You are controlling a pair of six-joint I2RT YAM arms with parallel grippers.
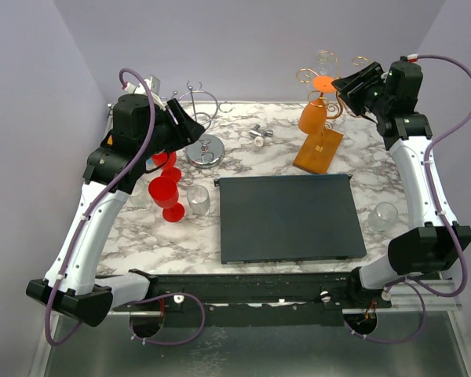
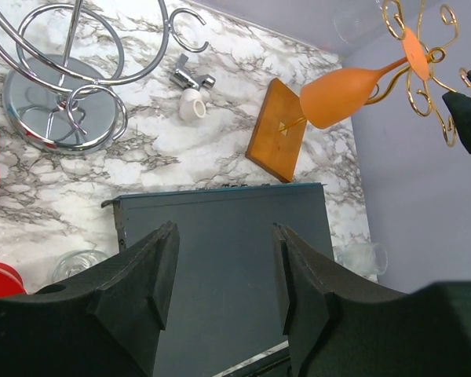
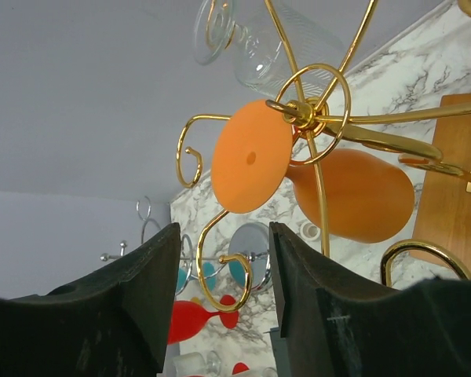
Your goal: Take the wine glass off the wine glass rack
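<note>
An orange wine glass (image 3: 349, 192) hangs by its round foot (image 3: 255, 157) from the curled wire holders of the gold rack (image 3: 298, 116). The glass's bowl (image 1: 312, 118) tilts down toward the wooden base (image 1: 319, 151) in the top view. My right gripper stands open just to the right of the glass's foot in the top view; no part of the glass is between its fingers. One gold curl lies across the gap between those fingers in the right wrist view. Over the left side, my left gripper is open and empty.
A clear glass (image 3: 286, 51) also hangs on the gold rack. A silver rack (image 1: 206, 149), red glasses (image 1: 163, 192) and a clear tumbler (image 1: 198, 199) stand at the left. A dark panel (image 1: 290, 218) fills the front middle; another clear glass (image 1: 383, 216) stands at right.
</note>
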